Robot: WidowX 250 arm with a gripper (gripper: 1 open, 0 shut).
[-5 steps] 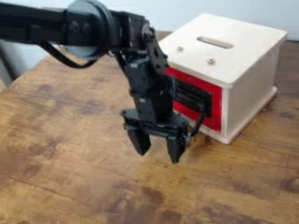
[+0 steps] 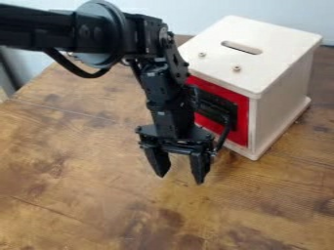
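My black gripper [image 2: 179, 168] hangs point-down over the wooden table in the middle of the view, its two fingers apart with nothing between them. Behind it to the right stands a pale wooden box [image 2: 271, 93] with a slot and knobs on top and a red front panel [image 2: 239, 127], partly hidden by my arm and gripper.
The wooden table [image 2: 78, 195] is bare on the left and in the foreground. A white wall runs along the back, behind the box.
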